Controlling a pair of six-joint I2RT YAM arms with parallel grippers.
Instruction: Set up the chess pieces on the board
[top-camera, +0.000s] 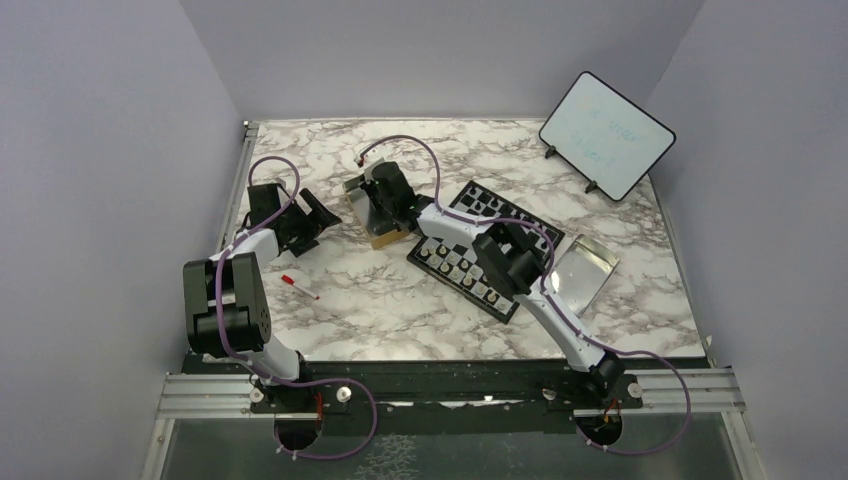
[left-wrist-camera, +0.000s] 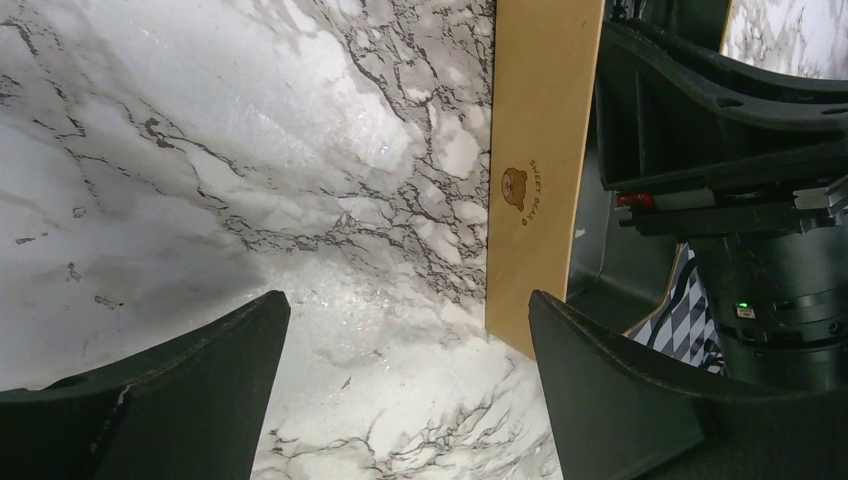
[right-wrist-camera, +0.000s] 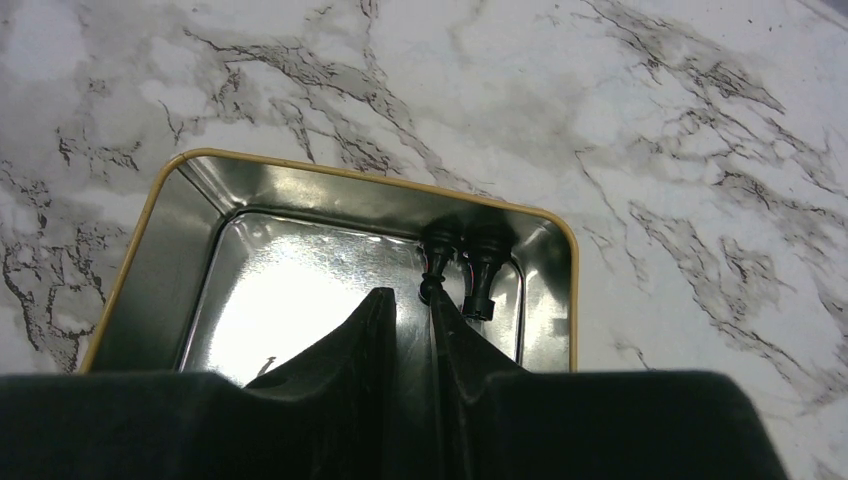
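A chessboard (top-camera: 463, 247) in the top view holds light pieces (top-camera: 461, 274) along its near side and dark pieces (top-camera: 494, 206) at its far side; the right arm crosses over part of it. Two black chess pieces (right-wrist-camera: 436, 262) lie side by side in the far right corner of the gold-rimmed box (right-wrist-camera: 300, 163). Over this box, my right gripper is slightly open, a narrow gap between its fingers, nothing seen there. My left gripper is part open above bare marble, left of the box, and empty.
A metal tray (top-camera: 582, 277) stands right of the board. A red-and-white marker (top-camera: 300, 288) lies at the near left. The whiteboard (top-camera: 607, 136) stands at the back right. The back of the table and its near middle are clear.
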